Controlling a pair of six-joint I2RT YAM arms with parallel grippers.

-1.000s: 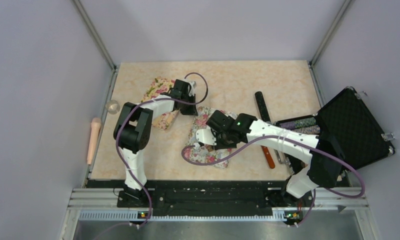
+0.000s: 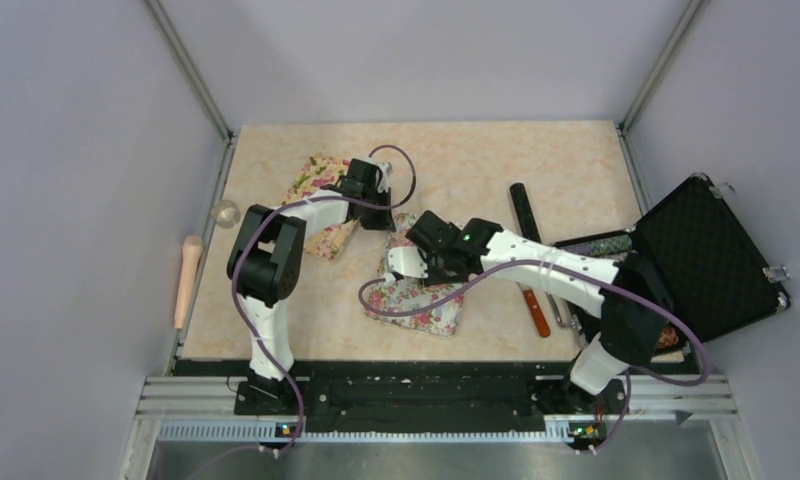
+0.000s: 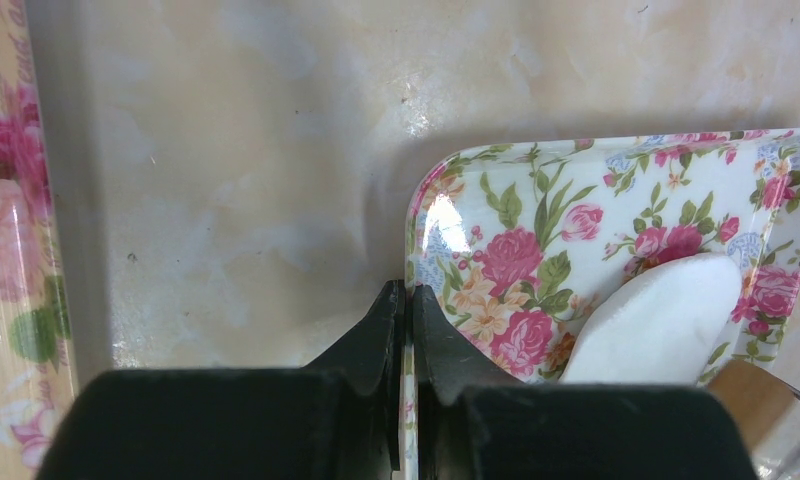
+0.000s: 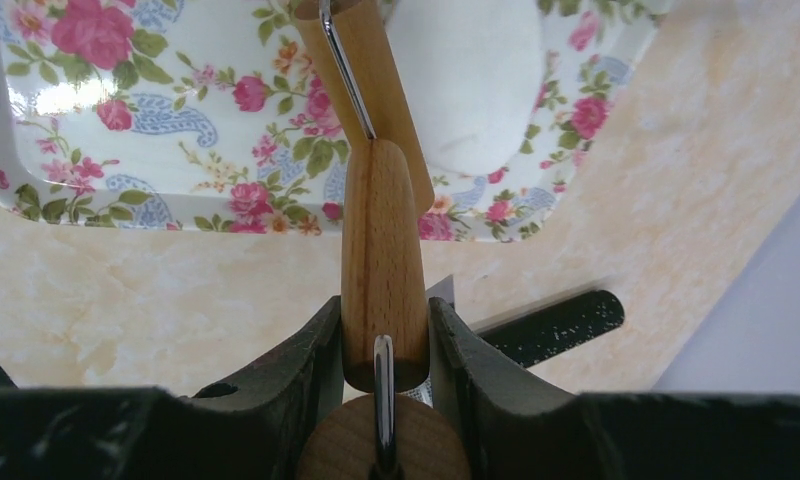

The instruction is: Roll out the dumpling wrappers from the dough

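Observation:
A flat white round of dough lies on the white floral tray. My left gripper is shut on that tray's left rim, near its corner. In the right wrist view, a small roller with a wooden barrel, metal rod and wooden handle is over the dough's edge. My right gripper is around the handle; how firmly it grips is hard to tell.
A second floral tray lies at the left, a pink rolling pin at the table's left edge. An open black case, a knife and a dark bar are at the right. The back is clear.
The right arm and its gripper have shifted slightly over the floral tray during the last second. The left arm has not moved.

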